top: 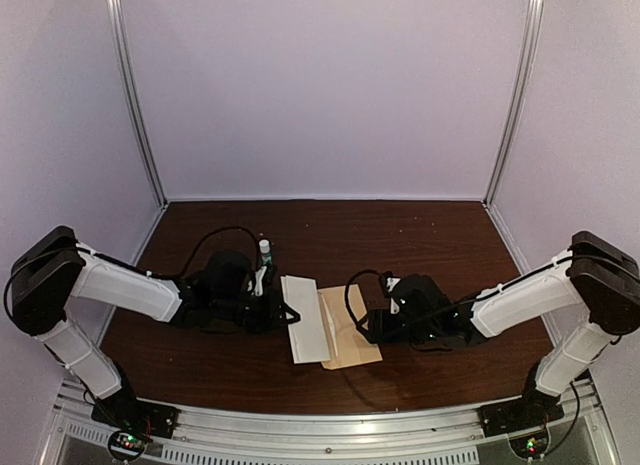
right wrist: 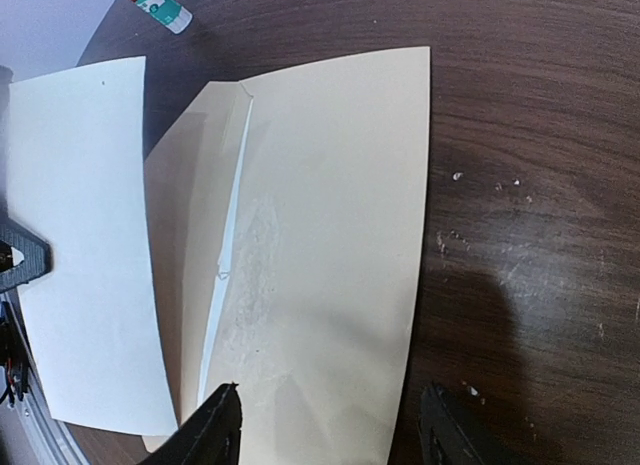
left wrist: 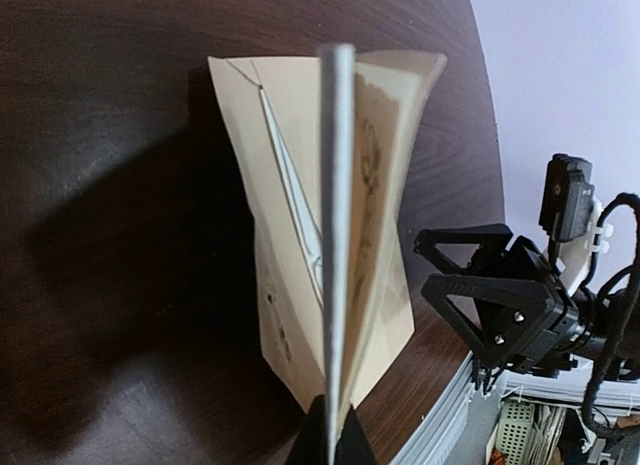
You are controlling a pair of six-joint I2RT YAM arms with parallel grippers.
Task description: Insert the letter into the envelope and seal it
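Observation:
My left gripper [top: 288, 315] is shut on the near-left edge of the white letter [top: 306, 330]. In the left wrist view the letter [left wrist: 337, 225] shows edge-on, held above the table. The tan envelope [top: 357, 347] lies on the table, its narrow slit [right wrist: 228, 230] slightly parted. From the right wrist view, the letter [right wrist: 90, 235] hangs over the left part of the envelope [right wrist: 330, 205], outside the slit. My right gripper is open above the envelope's right edge, with nothing gripped between its fingers.
A glue stick [top: 265, 251] with a white cap stands behind the left gripper; it also shows as a green-and-white tube [right wrist: 158, 5] in the right wrist view. The dark table [top: 440, 245] is clear at the back and right.

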